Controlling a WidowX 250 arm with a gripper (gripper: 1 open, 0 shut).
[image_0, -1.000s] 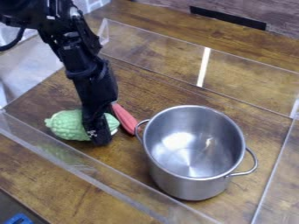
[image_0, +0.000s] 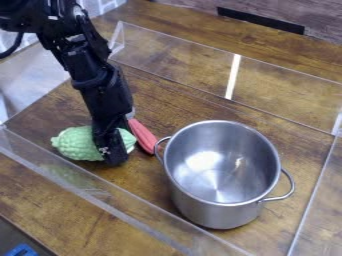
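The black gripper (image_0: 112, 140) reaches down from the upper left onto a pale green, bumpy object (image_0: 78, 144) lying on the wooden surface at the left, its fingers over that object's right half. Whether the fingers have closed on it is unclear in this view. Just right of the gripper lies a red object (image_0: 146, 135), partly hidden. A steel pot (image_0: 221, 175) with two handles stands at the right, apart from the gripper.
Clear low panels run along the back, the right and the front left of the work area. Bare wood (image_0: 187, 100) lies behind the pot. A blue item (image_0: 16, 245) shows at the bottom left corner.
The gripper has shifted very slightly over the green object; the pot and the red object are where they were.
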